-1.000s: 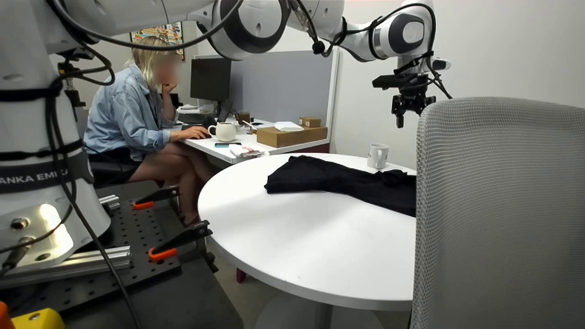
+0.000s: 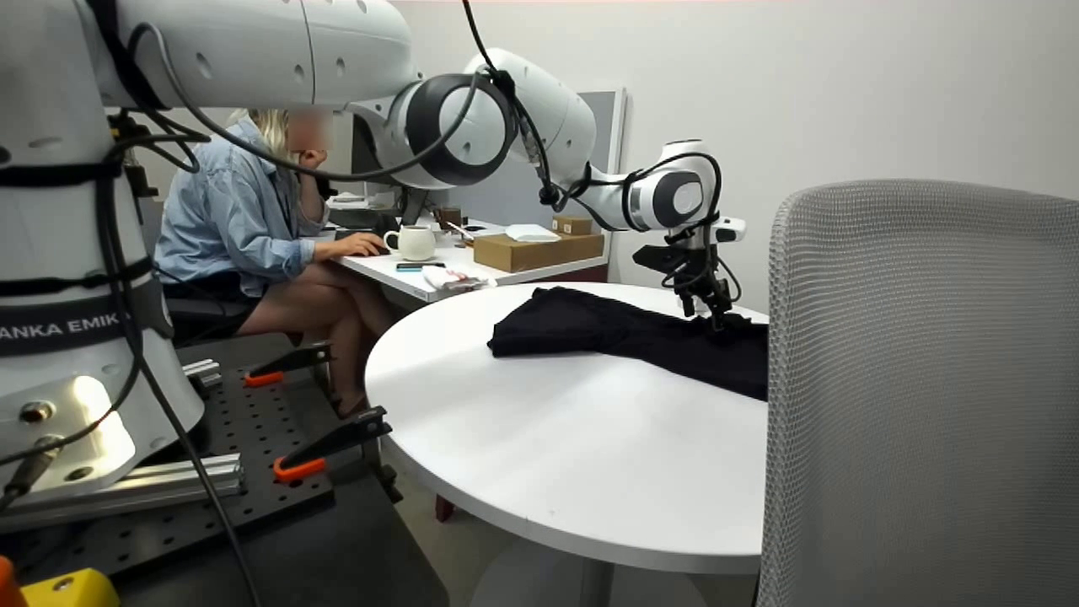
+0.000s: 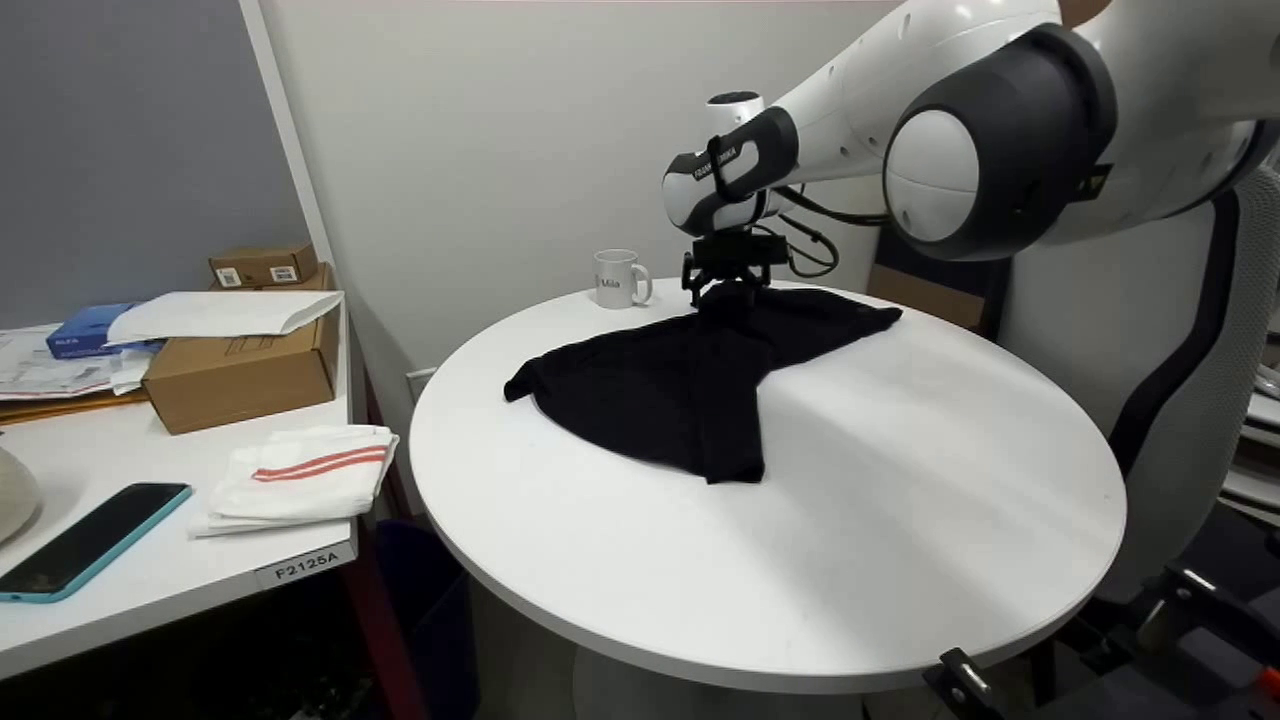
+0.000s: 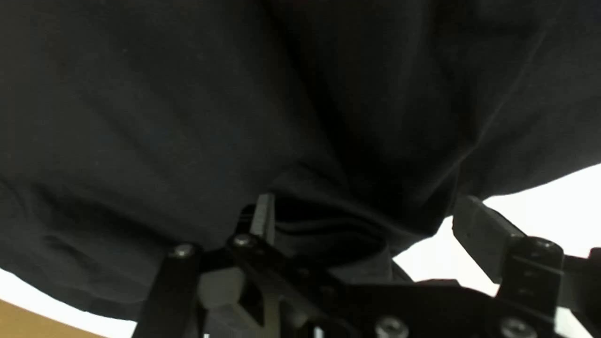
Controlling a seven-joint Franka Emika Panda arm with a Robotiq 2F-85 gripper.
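Observation:
A black cloth garment (image 3: 648, 390) lies spread and wrinkled over the far part of the round white table (image 3: 864, 552). My gripper is down at the garment's far edge, its fingers wide apart. In the wrist view, a raised fold of the black cloth (image 4: 332, 242) sits between them, nearer the left finger (image 4: 262, 217). The right finger (image 4: 484, 236) is over bare white table. From exterior view 1, the gripper (image 2: 705, 312) appears low against the cloth; whether its tips touch the fabric cannot be told.
A white mug (image 3: 617, 280) stands at the table's back edge, close to the gripper. A grey mesh chair (image 2: 920, 405) blocks the right side in exterior view 1. The table's front half is clear. A person sits at the desk (image 2: 455, 273) behind.
My arm has come down and to the left in exterior view 1, from high above the table to the garment. The mug is now hidden behind the gripper there. The garment looks unmoved.

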